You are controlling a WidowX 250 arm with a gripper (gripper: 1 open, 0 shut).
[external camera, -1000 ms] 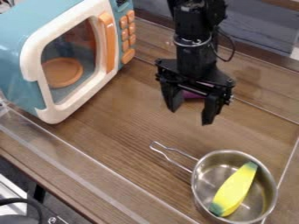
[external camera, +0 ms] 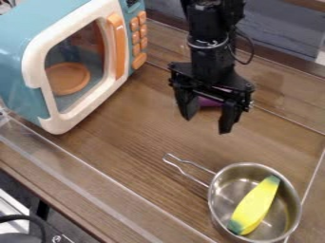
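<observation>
My black gripper hangs over the wooden counter in the upper middle, open, with its fingers spread and pointing down. A purple object lies behind it, mostly hidden by the gripper. At the lower right a steel pan with a long wire handle holds a yellow corn-like toy with a green end.
A toy microwave, blue and white with orange buttons and an orange disc behind its door, stands at the upper left. The middle of the counter is clear. A wall runs along the back, and a dark cable shows at the lower left.
</observation>
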